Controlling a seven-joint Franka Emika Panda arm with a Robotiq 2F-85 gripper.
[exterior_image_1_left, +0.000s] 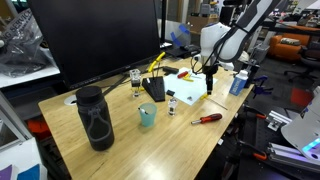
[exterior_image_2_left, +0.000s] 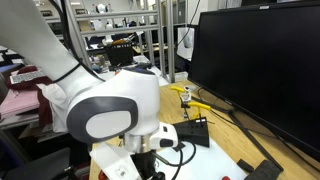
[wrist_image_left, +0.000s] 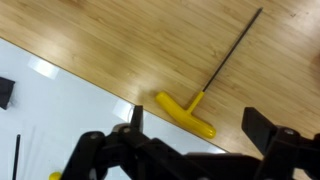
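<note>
A yellow T-handle hex key (wrist_image_left: 187, 114) lies on the wooden table in the wrist view, its thin dark shaft pointing up and right. Part of the yellow handle reaches the edge of a white sheet (wrist_image_left: 65, 112). My gripper stands open above it. One dark fingertip shows on either side of the handle, with a gap to each, and nothing is held. From exterior view 1, the gripper (exterior_image_1_left: 209, 87) hangs over the right part of the table near the small yellow handle (exterior_image_1_left: 205, 97). Exterior view 2 has the white arm hiding the fingertips.
A red-handled screwdriver (exterior_image_1_left: 207, 119) lies nearer the front edge. Further left stand a small clear object (exterior_image_1_left: 172, 106), a teal cup (exterior_image_1_left: 147, 115) and a black water bottle (exterior_image_1_left: 95, 118). A large monitor (exterior_image_1_left: 108, 40) lines the back. The table's front middle is clear.
</note>
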